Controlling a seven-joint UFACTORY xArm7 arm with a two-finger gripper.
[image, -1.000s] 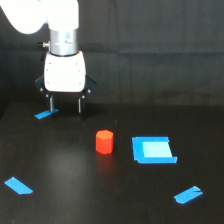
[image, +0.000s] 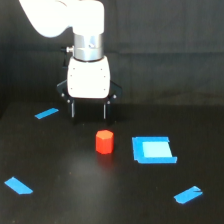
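A small red block (image: 104, 142) stands on the black table near the middle of the view. Above and behind it hangs my gripper (image: 88, 116), pointing down, its two dark fingers spread wide with nothing seen between them. The gripper is apart from the block and a little to its left in the picture. To the right of the block lies a pale square (image: 156, 149) framed by blue tape (image: 151, 138), bare on top.
Strips of blue tape mark the table at the back left (image: 46, 113), front left (image: 18, 186) and front right (image: 188, 195). Bare black table surrounds the block, and a dark curtain (image: 160, 60) hangs behind.
The arm and gripper have moved to the right in the picture and slightly nearer, closer to the block. The red block and the taped square have stayed in place.
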